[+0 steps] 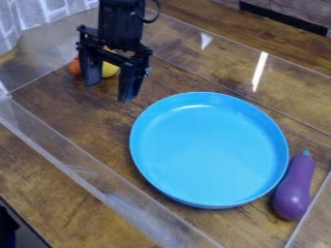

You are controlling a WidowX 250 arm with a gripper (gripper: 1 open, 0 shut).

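Note:
My black gripper [111, 77] is at the upper left, its fingers spread open over the wooden surface. Behind it, partly hidden, lie an orange object [76, 67] and a yellow object [110, 69]. A blue round plate [208, 150] fills the centre right. A purple eggplant toy [295, 189] lies right of the plate.
Clear plastic walls [73, 167] border the work surface on the left and front. The wooden surface [226, 58] behind the plate is bare, as is the area left of it.

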